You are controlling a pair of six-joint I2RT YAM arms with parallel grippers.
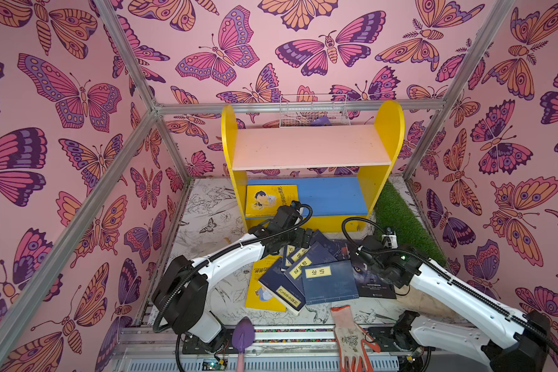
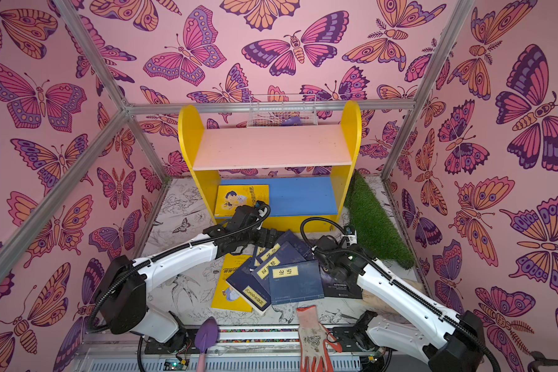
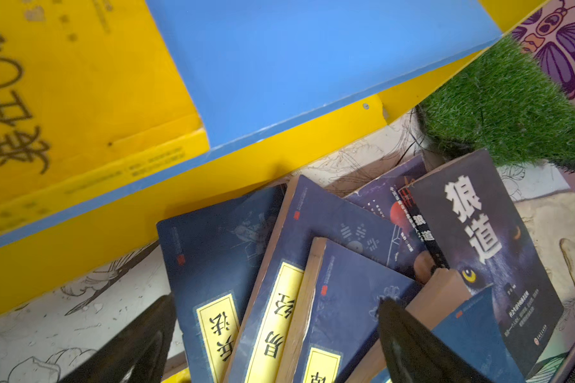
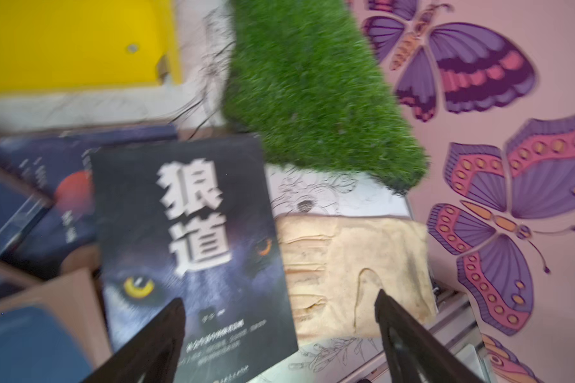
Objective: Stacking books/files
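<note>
A loose pile of dark blue books, with a blue book on top, lies before the shelf. At the pile's right is the black wolf-cover book. One yellow book lies partly under the pile's left side; another yellow book rests flat on the shelf's blue lower board. My left gripper is open over the blue books, nothing held. Above the wolf book and the beige cloth, my right gripper stands open and empty.
The yellow shelf has an empty pink upper board. Green turf lies to its right, a beige cloth beside the wolf book. A purple trowel and a glove lie at the front edge.
</note>
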